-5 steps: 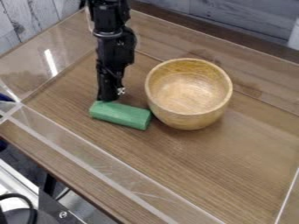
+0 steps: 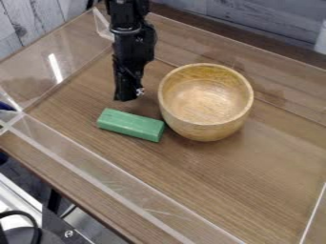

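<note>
My gripper (image 2: 128, 92) hangs low over the wooden table at upper left of centre, its dark fingers close together, apparently shut, with nothing visible between them. Below it, apart from it, a green rectangular block (image 2: 130, 125) lies on the table. A round tan bowl (image 2: 204, 103) stands to the right of the gripper and the block.
The table (image 2: 204, 191) has clear space across the front and right. A clear plastic item stands at the back left, partly behind the arm. Dark cables lie at the lower left corner.
My gripper has risen and moved back, away from the green block, which stays in about the same place. The bowl has not visibly moved.
</note>
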